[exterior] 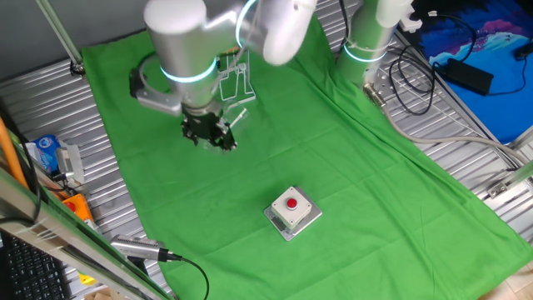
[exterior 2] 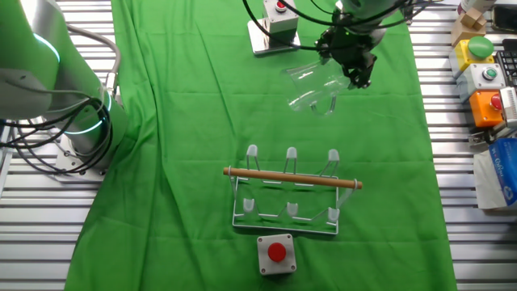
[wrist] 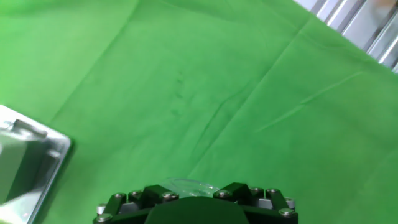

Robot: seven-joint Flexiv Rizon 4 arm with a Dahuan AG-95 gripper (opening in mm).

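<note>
A clear glass mug [exterior 2: 317, 85] with a handle hangs tilted above the green cloth in exterior view 2. My gripper [exterior 2: 355, 66] is shut on it at one end. Only a faint curved piece of the glass [wrist: 191, 186] shows between the black fingers in the wrist view. In exterior view 1 the gripper [exterior: 218, 140] hangs over the cloth, and the glass is hard to make out. A white wire rack [exterior 2: 286, 230] with a wooden bar [exterior 2: 292, 177] and several upright prongs stands apart from the mug, its prongs empty.
A red-button box [exterior: 291, 218] on a metal plate stands on the cloth; another red-button box [exterior 2: 277, 266] sits beside the rack. Coloured button boxes [exterior 2: 483, 81] line the table's side. Dark cables cross near the gripper. Cloth between mug and rack is clear.
</note>
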